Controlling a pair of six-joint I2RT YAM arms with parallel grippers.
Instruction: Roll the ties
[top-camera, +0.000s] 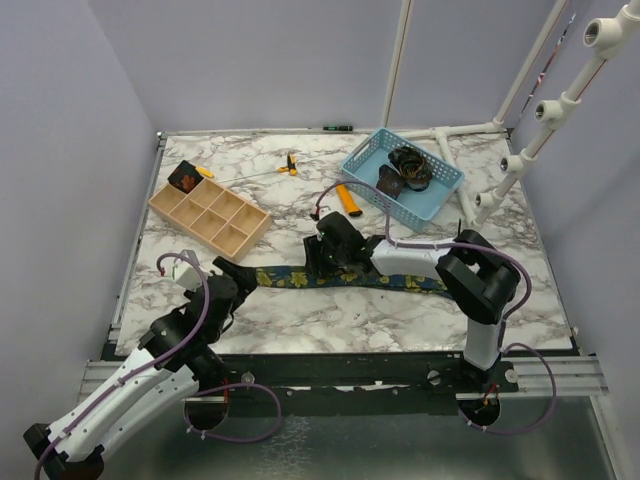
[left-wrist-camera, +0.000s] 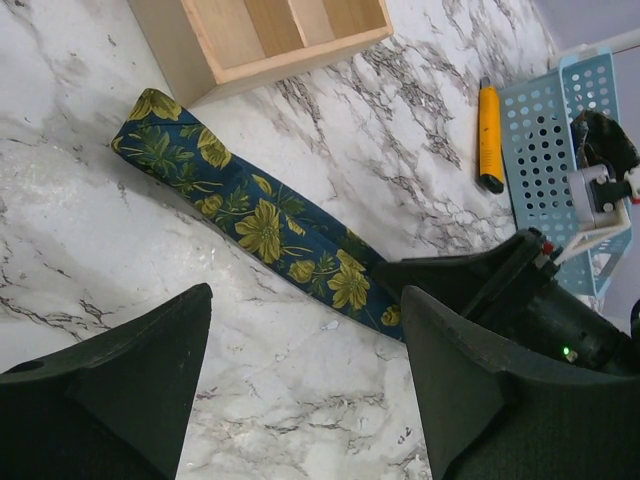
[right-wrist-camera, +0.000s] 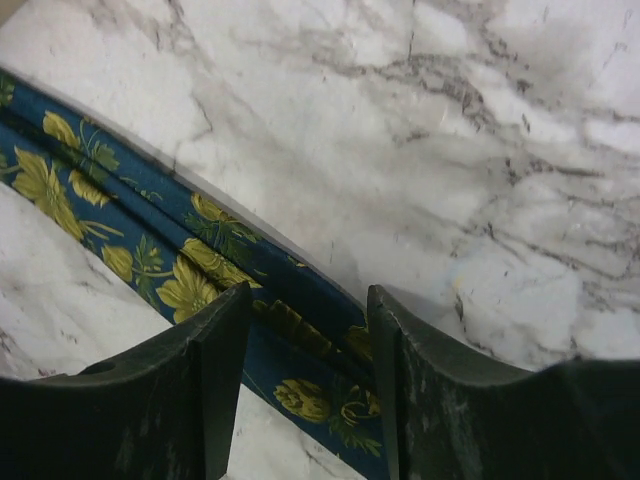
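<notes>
A dark blue tie (top-camera: 290, 277) with yellow flowers lies stretched across the marble table, lengthwise folds showing along it. In the left wrist view the near end of the tie (left-wrist-camera: 165, 140) lies flat beside the wooden box. My left gripper (top-camera: 245, 275) is open at the cloth's left end, and nothing sits between its fingers. Above the cloth's middle stands my right gripper (top-camera: 315, 262). In the right wrist view, the tie (right-wrist-camera: 180, 280) runs beneath the parted fingers (right-wrist-camera: 225, 340) of this gripper, and no grip on it shows. The right arm covers part of the tie in the top view.
A wooden compartment box (top-camera: 235, 245) stands close behind the cloth's left end. Behind the right arm are an orange-yellow tool (top-camera: 348, 200) and a blue basket (top-camera: 430, 205) holding dark items. The marble in front of the tie (top-camera: 300, 325) is clear.
</notes>
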